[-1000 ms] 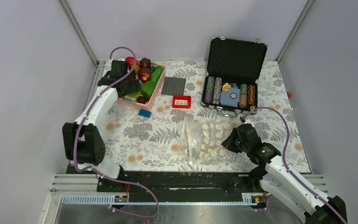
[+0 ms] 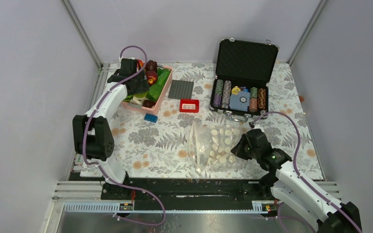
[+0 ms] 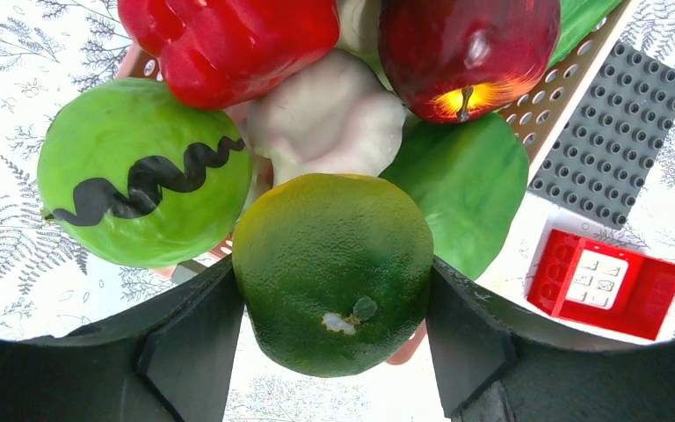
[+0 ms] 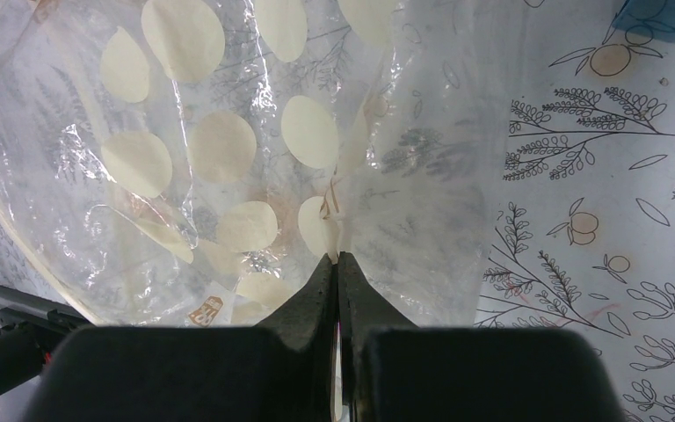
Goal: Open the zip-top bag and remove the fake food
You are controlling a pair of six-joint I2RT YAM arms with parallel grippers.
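A clear zip bag with pale round shapes [image 2: 213, 145] lies at the front centre. My right gripper is shut on its creased plastic, seen in the right wrist view. My left gripper is shut on a dark green citrus fruit [image 3: 332, 264] over a pink basket [image 2: 160, 102] at the back left. The basket holds several fake foods, including a red pepper [image 3: 228, 40], an apple [image 3: 461, 53] and a green fruit with a black squiggle [image 3: 141, 185].
A grey building plate [image 2: 180, 89], a red toy box [image 2: 189, 102] and a small blue piece [image 2: 150, 118] lie beside the basket. An open chip case [image 2: 245, 58] stands at the back right. The front left of the table is clear.
My left arm has shifted slightly up and to the right at the basket. The right arm and bag are unchanged.
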